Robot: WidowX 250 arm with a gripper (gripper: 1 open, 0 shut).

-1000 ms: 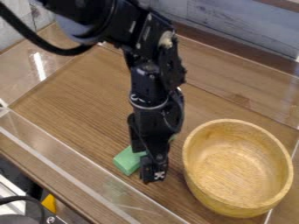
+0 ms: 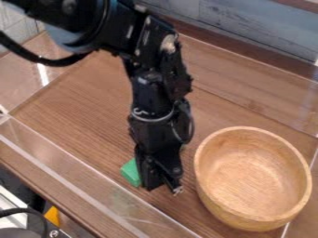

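Observation:
My black gripper (image 2: 162, 175) reaches down onto the wooden table in the middle of the view, its fingers low over a small green block (image 2: 132, 172) at its left side. The block is partly hidden behind the fingers. The fingers look close together; whether anything is between them is not clear. To the right stands a round tan wooden bowl (image 2: 252, 178).
The wooden table (image 2: 74, 112) is clear behind and left of the arm. Its front-left edge drops away to a dark area with cables and a yellow piece (image 2: 52, 216). A wall panel runs along the back.
Over the last second the gripper has lowered slightly and its fingers have drawn closer together. The green block is more covered by them; the bowl stays in place.

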